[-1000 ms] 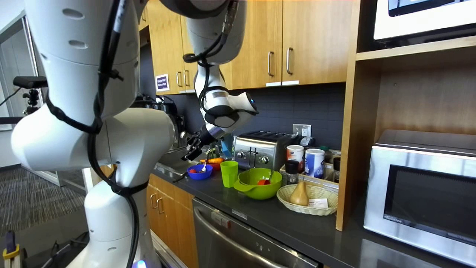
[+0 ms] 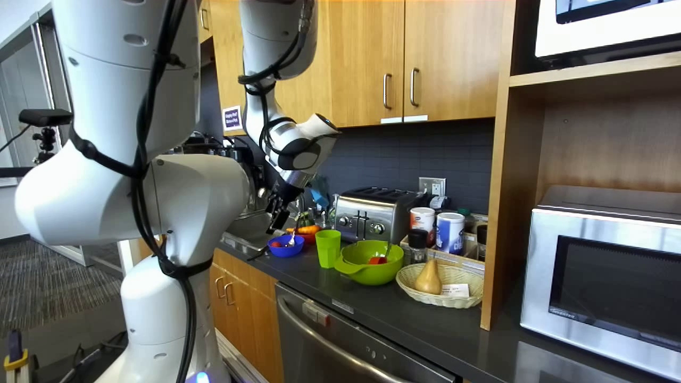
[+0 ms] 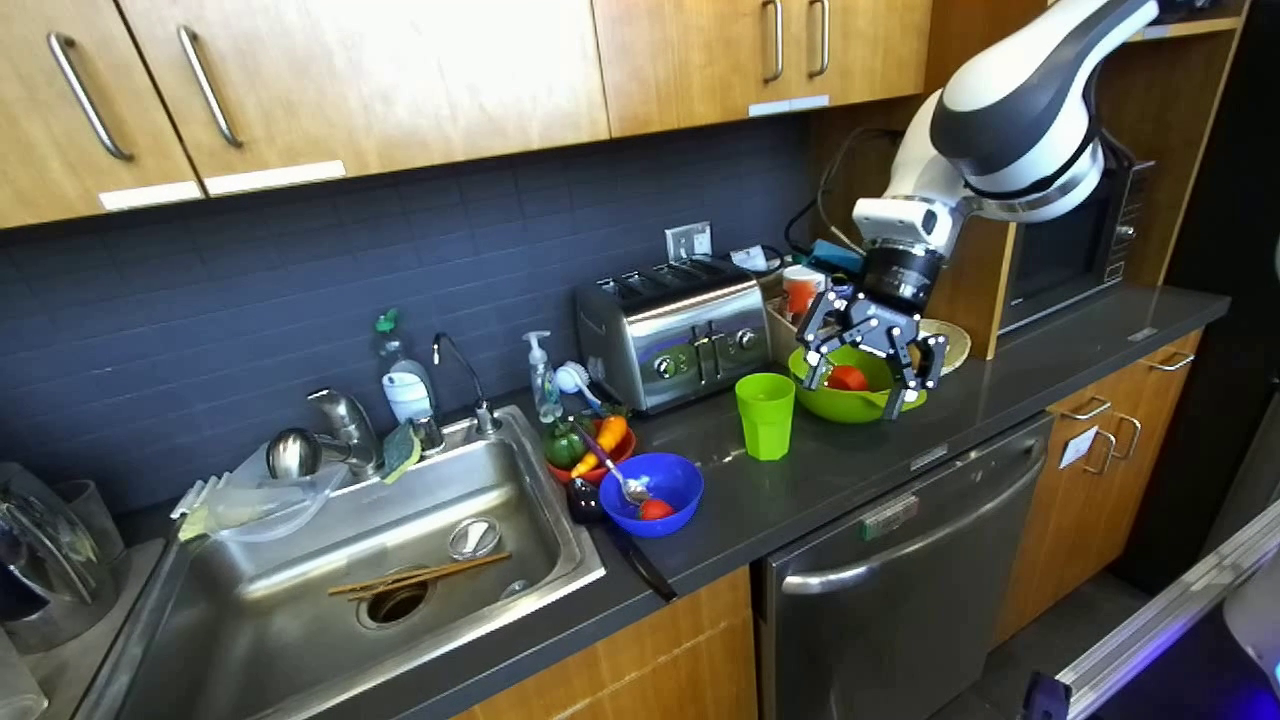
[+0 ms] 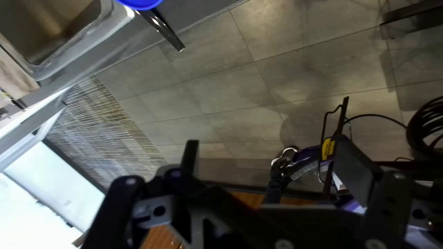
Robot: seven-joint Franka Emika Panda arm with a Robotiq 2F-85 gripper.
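My gripper (image 3: 857,390) is open in the air, its fingers spread with nothing between them. In the wrist view the floor shows through the wide gap, and the blue bowl (image 4: 143,2) peeks in at the top edge. In exterior view 1 the gripper (image 2: 273,220) appears above and left of the blue bowl (image 2: 285,249), apart from it. A spoon and a red item lie in that bowl. A green cup (image 3: 765,416) stands upright beside the green bowl (image 3: 840,408), which contains a red item. In exterior view 2, my fingers overlap the green bowl from the camera's angle.
The steel sink (image 3: 288,564) has chopsticks in it. Against the back wall is a toaster (image 3: 678,330). A wicker basket (image 2: 408,290) holds a pear-shaped squash (image 2: 429,278). Upper cabinets (image 2: 367,64) overhang the counter. Bare counter (image 2: 408,319) runs along the front right.
The forearm and wrist have swung left in exterior view 1, away from the toaster. The gripper now points more steeply down. The bowls and cup stand where they were.
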